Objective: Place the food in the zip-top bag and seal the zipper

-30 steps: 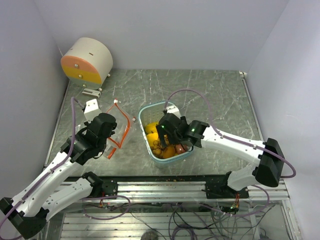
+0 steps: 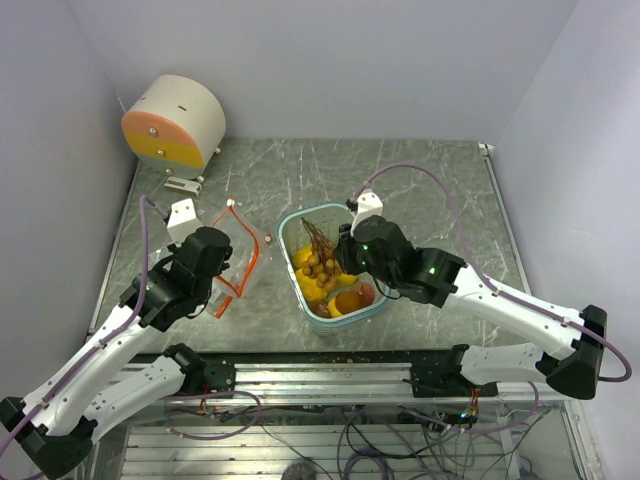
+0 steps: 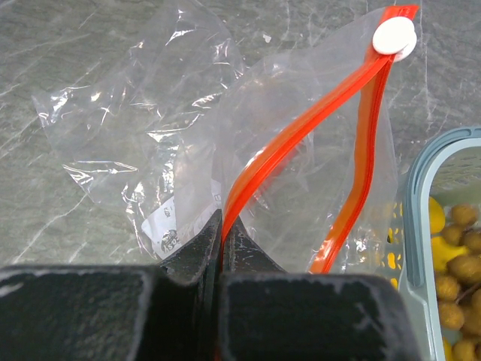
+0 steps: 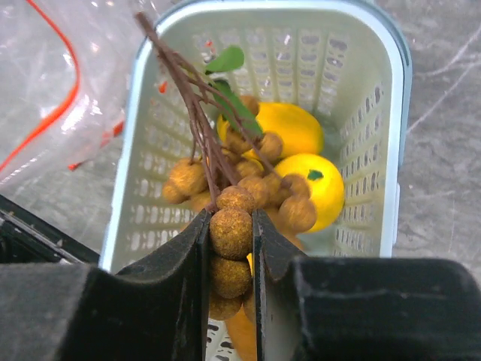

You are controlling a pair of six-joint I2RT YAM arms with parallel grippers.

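The zip top bag [image 2: 240,260] lies open left of the basket; its orange zipper [image 3: 301,124] has a white slider [image 3: 392,34]. My left gripper is shut on the bag's zipper edge. My right gripper is shut on a bunch of small brown round fruit [image 4: 231,233] with twiggy stems [image 4: 195,113], hanging over the pale blue basket [image 2: 295,218]. In the basket are yellow fruit [image 4: 312,192], more brown fruit and orange or reddish produce.
A white cylindrical machine [image 2: 173,120] with an orange and yellow face stands at the back left. The grey marble worktop [image 2: 430,170] is clear behind and right of the basket.
My right gripper has risen and moved right from deep in the basket, lifting the brown fruit bunch with its stems. The left arm has not moved.
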